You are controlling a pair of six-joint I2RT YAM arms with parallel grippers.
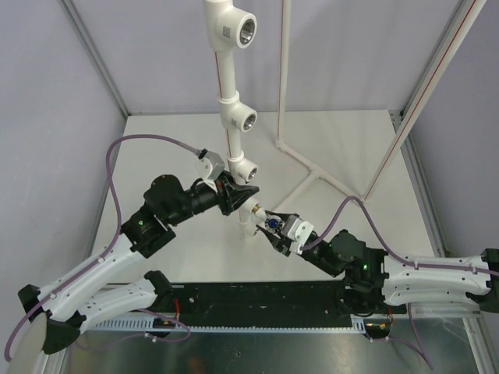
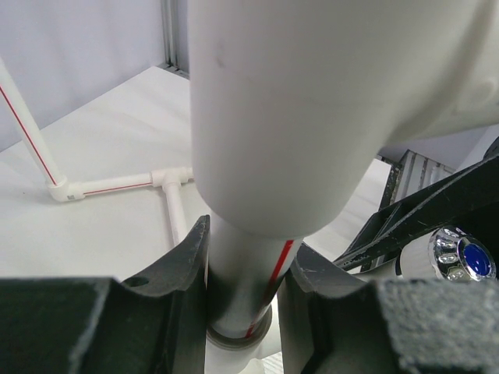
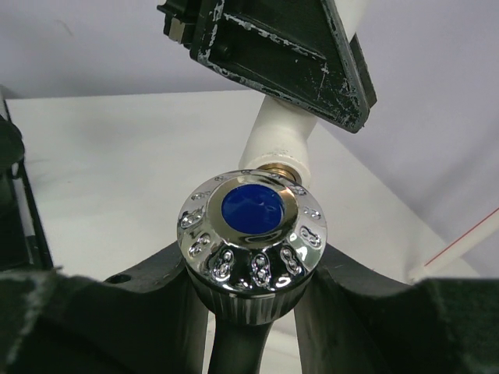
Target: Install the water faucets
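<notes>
A white vertical pipe with tee fittings point(image 1: 234, 113) runs down the middle. My left gripper point(image 1: 235, 195) is around its lower section; in the left wrist view its fingers press on the narrow pipe point(image 2: 248, 273) below a wide fitting. My right gripper point(image 1: 274, 226) is shut on a chrome faucet knob with a blue cap point(image 3: 252, 210), held at a white branch pipe point(image 3: 274, 136) with a brass end point(image 3: 279, 167). In the left wrist view the knob point(image 2: 469, 257) shows at the right, beside black fingers.
A white panel point(image 1: 164, 140) lies behind. A branched pipe frame point(image 1: 316, 175) with tall uprights stands at the right. The dark front edge point(image 1: 257, 304) runs below both arms.
</notes>
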